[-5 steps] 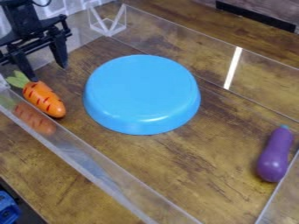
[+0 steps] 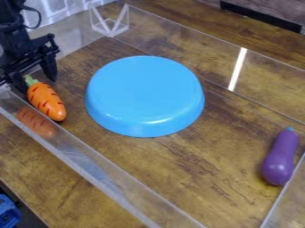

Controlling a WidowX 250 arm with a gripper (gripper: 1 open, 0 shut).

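Note:
The black gripper [image 2: 27,64] is at the left edge of the camera view, partly out of frame, just above and behind an orange toy carrot [image 2: 45,100] with a green top. The carrot lies on the wooden surface beside the clear wall at the left. Whether the gripper is open or shut is hard to make out. A blue upturned dish or disc [image 2: 144,93] sits in the middle, and a purple toy eggplant [image 2: 280,158] lies at the right.
Clear plastic walls [image 2: 89,174] bound the wooden work area, with a white corner bracket [image 2: 110,23] at the back. The wood right of and in front of the blue disc is free.
The gripper has moved left and a little down toward the carrot's green end, partly leaving the frame. The disc and eggplant look unmoved, but the carrot has turned slightly.

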